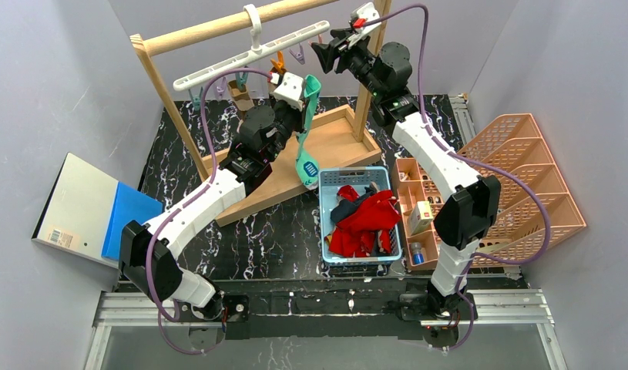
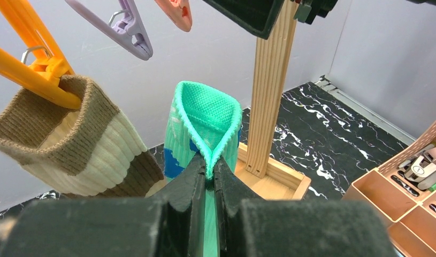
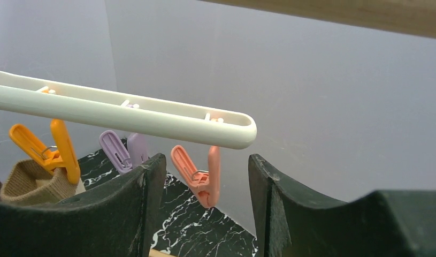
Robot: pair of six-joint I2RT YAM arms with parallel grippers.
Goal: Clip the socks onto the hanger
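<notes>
My left gripper is shut on a teal sock (image 2: 205,123) by its cuff, which stands open upward; in the top view the sock (image 1: 307,166) hangs down. Beside it a brown-and-cream sock (image 2: 108,155) hangs from an orange clip (image 2: 50,72). My right gripper is open at the right end of the white hanger bar (image 3: 151,123), with a salmon clip (image 3: 207,190) seen between and beyond its fingers, not gripped. A lilac clip (image 3: 116,155) hangs next to it.
A wooden frame (image 1: 164,45) carries the hanger over a wooden tray (image 1: 256,204). A blue basket (image 1: 326,239) of red and dark clothing stands in front; orange organisers (image 1: 526,169) are at the right, a board and blue folder (image 1: 129,223) at the left.
</notes>
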